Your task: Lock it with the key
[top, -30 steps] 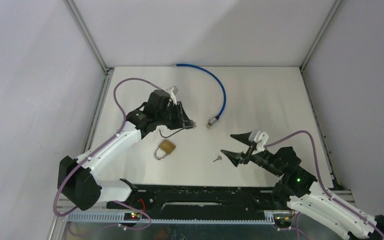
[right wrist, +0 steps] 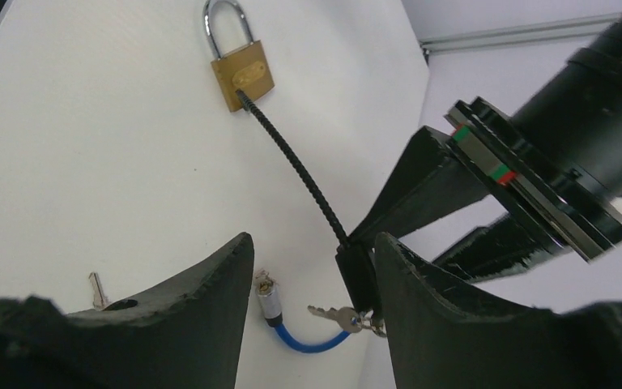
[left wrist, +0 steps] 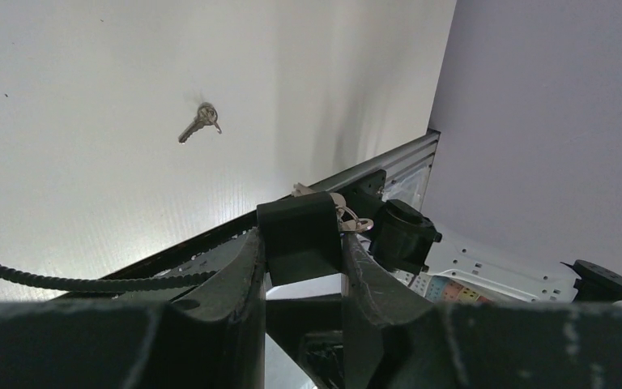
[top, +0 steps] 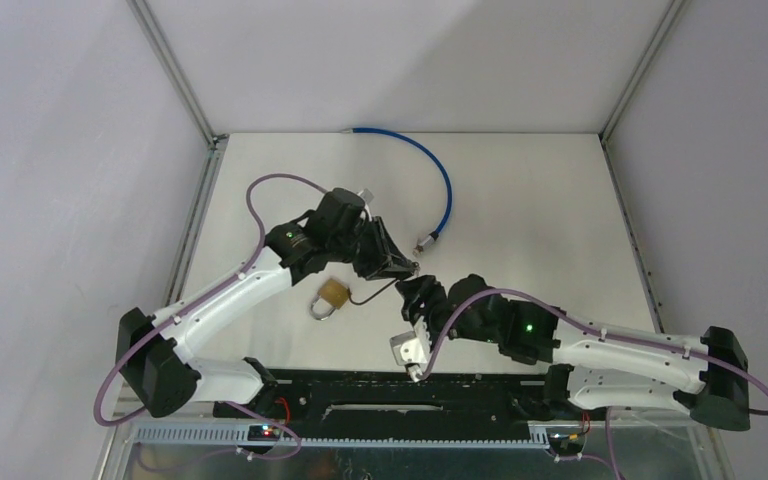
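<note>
My left gripper is shut on a black key fob with keys (left wrist: pixel 348 219) and a braided strap, held above the table. A brass padlock (top: pixel 332 294) with its silver shackle (right wrist: pixel 225 28) lies on the table below. My right gripper is raised close to the left one, fingers apart, with the fob and keys (right wrist: pixel 348 316) seen beyond the gap. A loose small key lies on the white table, also partly visible in the right wrist view (right wrist: pixel 97 288).
A blue cable (top: pixel 430 160) with a metal end curves across the back middle of the table (top: pixel 550 210). Walls stand at both sides and behind. The table's back right is clear.
My right arm has swung down and left from the front right to beside my left gripper. The left gripper has moved slightly right and down in the top view, carrying the fob.
</note>
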